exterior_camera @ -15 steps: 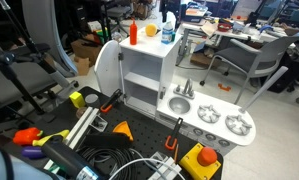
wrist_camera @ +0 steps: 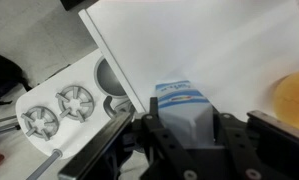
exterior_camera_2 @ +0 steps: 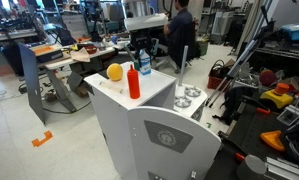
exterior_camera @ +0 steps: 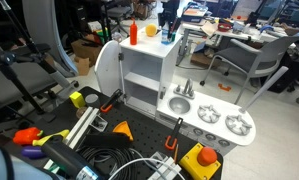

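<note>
A blue and white container (wrist_camera: 182, 97) stands on the top of a white cabinet (exterior_camera_2: 117, 93), near its back corner. My gripper is shut on the container from above, its dark fingers on either side of it. Part of the container (exterior_camera: 168, 37) shows below the gripper in the first exterior view, and a blue strip of the container (exterior_camera_2: 141, 57) shows in the second. An orange-yellow ball (exterior_camera_2: 114, 71) and a red bottle (exterior_camera_2: 133, 82) stand on the same top.
Beside the cabinet lies a white toy counter (exterior_camera: 214, 118) with a sink (exterior_camera: 179, 105) and stove burners (wrist_camera: 75, 102). A dark table with tools, cables and an orange-and-yellow block (exterior_camera: 202, 160) is in front. Part of the cabinet top is bare.
In the first exterior view, the gripper has come down over the container and now covers more of it. The ball, bottle and cabinet have not moved.
</note>
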